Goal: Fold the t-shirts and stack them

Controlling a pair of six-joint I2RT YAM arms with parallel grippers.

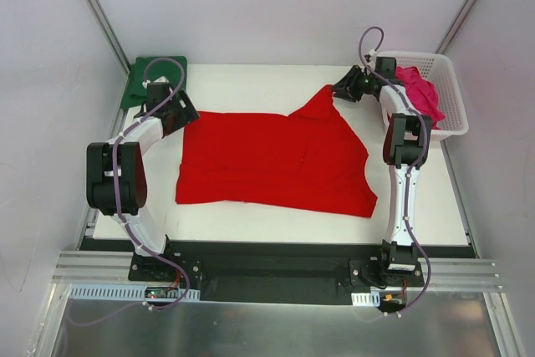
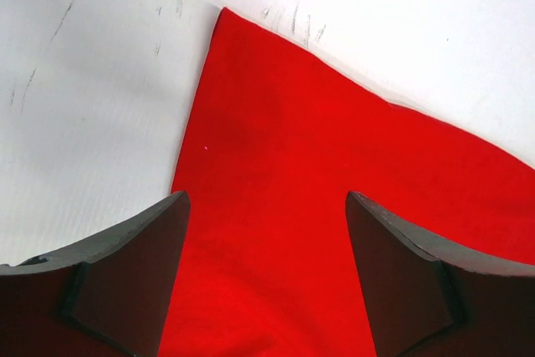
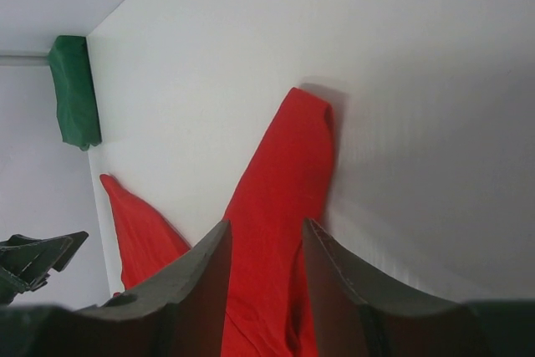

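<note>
A red t-shirt lies spread on the white table, its upper right corner raised toward the back. My left gripper is open over the shirt's upper left corner; in the left wrist view that red corner lies flat beneath the fingers. My right gripper is open beside the upper right tip; in the right wrist view a narrow red flap lies between and beyond the fingertips.
A folded green cloth sits at the back left. A white basket with pink cloth stands at the back right. The table's back middle is clear.
</note>
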